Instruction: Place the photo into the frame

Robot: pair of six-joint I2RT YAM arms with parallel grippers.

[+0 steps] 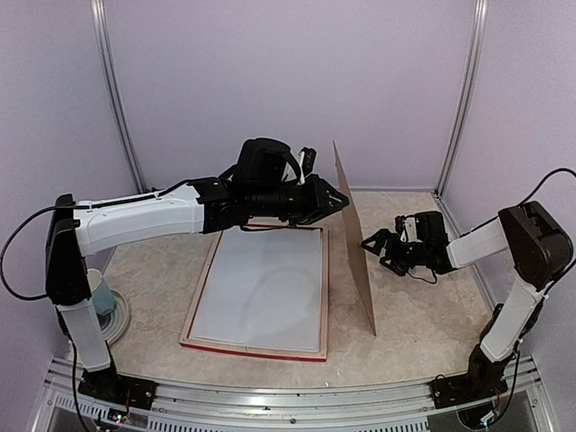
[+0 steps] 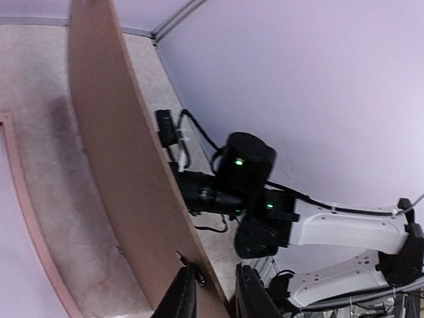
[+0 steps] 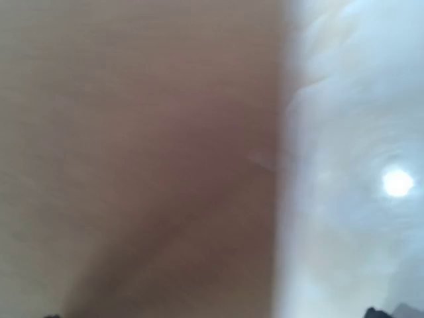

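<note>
A brown backing board (image 1: 358,261) stands nearly edge-on above the table. My left gripper (image 1: 335,202) is at its upper part; in the left wrist view the board (image 2: 126,165) runs down to the dark fingertips (image 2: 212,285), and whether they are closed on it is unclear. The frame (image 1: 190,324), with a white sheet inside, lies flat left of the board. My right gripper (image 1: 382,249) stands open just right of the board, whose brown face fills much of the blurred right wrist view. I cannot make out a photo separately from the white sheet.
A light blue mug (image 1: 101,295) on stacked plates (image 1: 121,328) stands at the far left, near my left arm. The table (image 1: 423,333) is clear at the front right. Walls close in the back and sides.
</note>
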